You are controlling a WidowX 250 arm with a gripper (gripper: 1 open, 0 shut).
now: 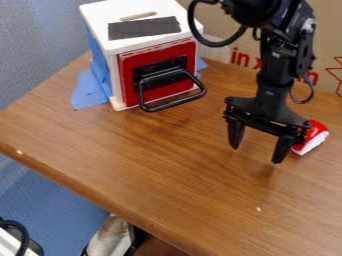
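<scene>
My black gripper [257,143] hangs open over the right part of the wooden table, its two fingers apart and pointing down, with nothing seen between them. Just to the right of it, partly behind the gripper, a red and white can [311,136] lies on its side on the table.
A white box-shaped toy oven [127,28] with a red front [140,65] and a black handle stands on a blue sheet [90,92] at the back left. Cardboard with red print is behind at right. The table's left edge borders a blue floor. The middle and front of the table are clear.
</scene>
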